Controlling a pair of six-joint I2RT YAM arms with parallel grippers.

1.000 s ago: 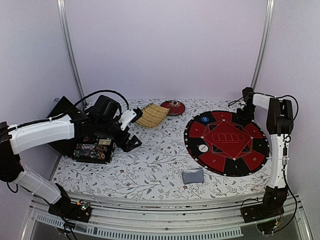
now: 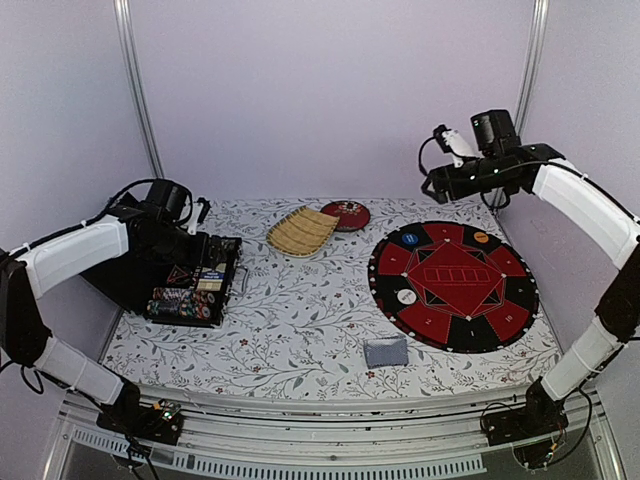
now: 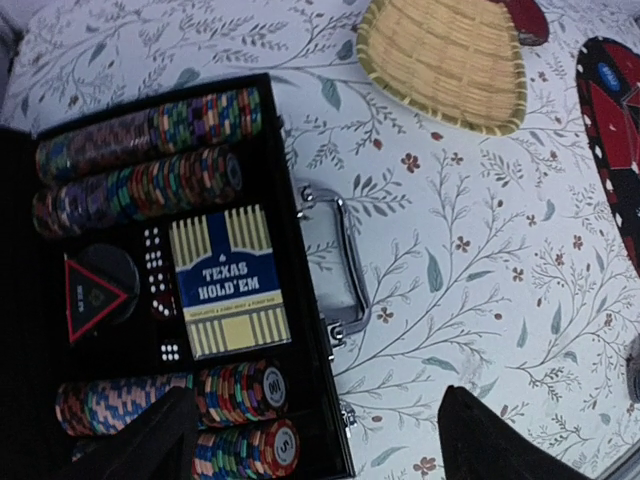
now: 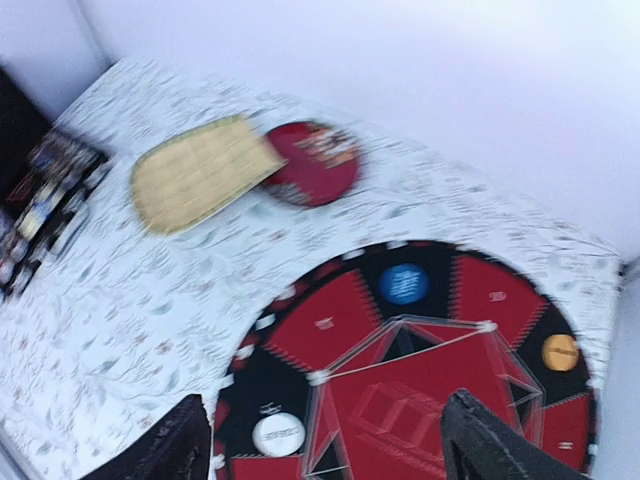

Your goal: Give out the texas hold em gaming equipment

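Note:
The black poker case (image 3: pixel 285 160) lies open at the left, holding rows of chips (image 3: pixel 235 390), a Texas Hold'em card box (image 3: pixel 230 280), dice (image 3: pixel 160 270) and an all-in piece (image 3: pixel 100 285). Over the case's right side my left gripper (image 2: pixel 208 248) stands open, with nothing between its fingers. A round red-and-black mat (image 2: pixel 450 275) lies at the right. On it rest a blue disc (image 4: pixel 403 284), an orange disc (image 4: pixel 560 352) and a white disc (image 4: pixel 279 434). Raised above the mat's far side, my right gripper (image 2: pixel 436 190) is open and empty.
A woven basket (image 2: pixel 298 232) stands at the back middle, touching or close to a small red round mat (image 2: pixel 346 214). A small grey mesh container (image 2: pixel 386 352) sits near the front. The middle of the flowered cloth (image 2: pixel 310 320) is clear.
My left gripper has moved left, from beside the case to over it. The right gripper has risen off the orange disc at the mat's back right and swung left, uncovering the disc.

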